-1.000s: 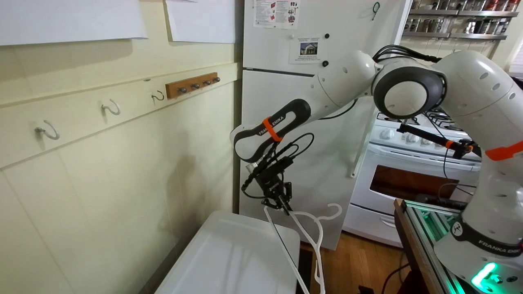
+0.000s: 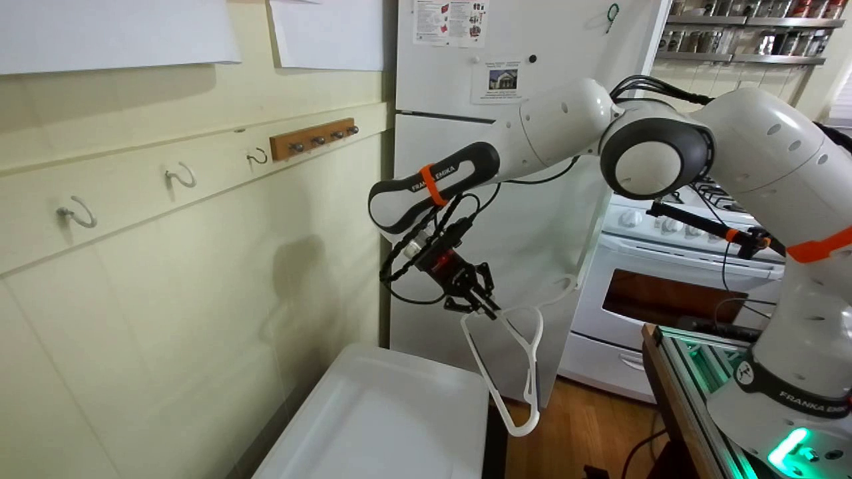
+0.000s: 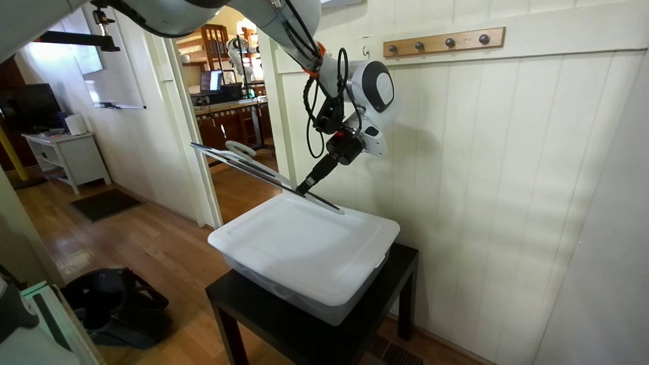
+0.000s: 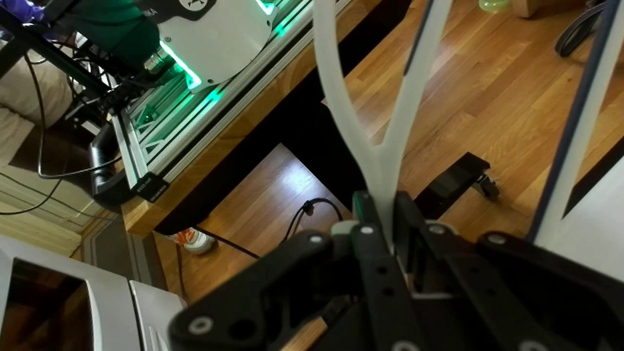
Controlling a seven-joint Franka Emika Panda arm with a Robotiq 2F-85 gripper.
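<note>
A white clothes hanger (image 2: 531,351) is pinched in my gripper (image 2: 488,310), which is shut on one of its arms. In exterior view 1 the hanger dangles to the right of the bin lid, its hook pointing up and right toward the fridge. Exterior view 2 shows the hanger (image 3: 267,171) tilted above the lid, its hook toward the doorway; whether its lower end touches the lid cannot be told. In the wrist view a forked white piece of the hanger (image 4: 383,166) runs between the fingers, and a dark-edged bar of it stands at the right.
A lidded bin (image 3: 292,237) sits on a black table (image 3: 243,298). On the wall are white hooks (image 2: 77,212) and a wooden peg rack (image 2: 313,139). A fridge (image 2: 447,175) stands close behind the gripper; the robot's bench (image 2: 663,359) is to the right.
My gripper has risen and moved slightly right, tilting further, and the hanger has come up with it. Its hook now points higher beside the fridge.
</note>
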